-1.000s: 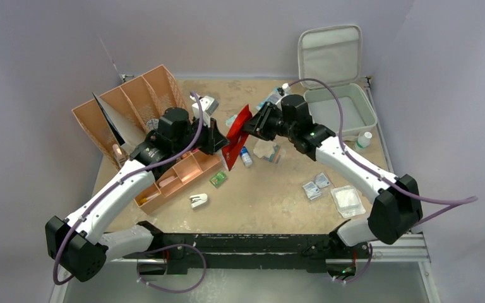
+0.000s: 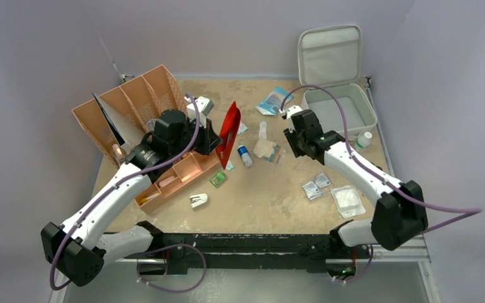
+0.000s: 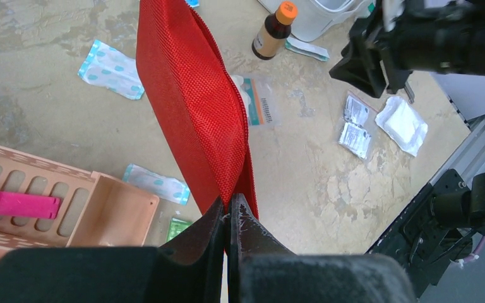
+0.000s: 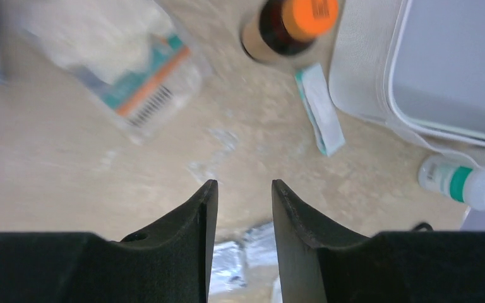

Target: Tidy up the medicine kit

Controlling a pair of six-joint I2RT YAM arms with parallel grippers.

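A flat red fabric pouch [image 2: 228, 135] hangs upright from my left gripper, whose fingers are shut on its edge. In the left wrist view the pouch [image 3: 189, 95] rises away from the fingertips across the middle. My right gripper is open and empty, held over the table's right half. The peach organizer [image 2: 153, 201] lies at the left with several compartments, partly covered by my left arm. At the back right is an open light-grey case [image 2: 347, 113], which looks empty.
Loose on the table lie a blue-white tube [image 2: 244, 156], a green packet [image 2: 218, 178], a white stapler-like item [image 2: 198, 200], and a gauze pack [image 2: 348, 201]. A brown bottle [image 3: 274, 30] stands near the case. The front centre is clear.
My right gripper has come off the pouch and moved right, now pointing down. The pouch stays with my left gripper, which has shifted slightly left.
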